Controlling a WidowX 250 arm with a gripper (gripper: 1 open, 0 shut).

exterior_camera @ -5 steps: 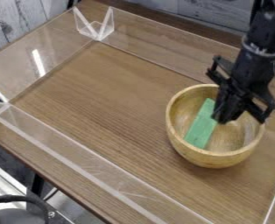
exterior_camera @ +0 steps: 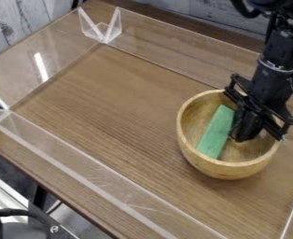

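Note:
A tan bowl (exterior_camera: 209, 161) sits on the wooden table at the right. A green block (exterior_camera: 214, 133) lies inside it, toward the left. The black gripper (exterior_camera: 245, 121) reaches down from the upper right into the right part of the bowl, beside the block. Its fingertips are dark and crowded, hard to separate; nothing clearly shows held between them.
The wooden table (exterior_camera: 99, 103) is clear across its middle and left. A transparent object (exterior_camera: 102, 28) stands at the back left. Dark cables or arm parts show at the lower left edge.
The gripper has moved slightly lower into the bowl. The bowl and green block have barely moved.

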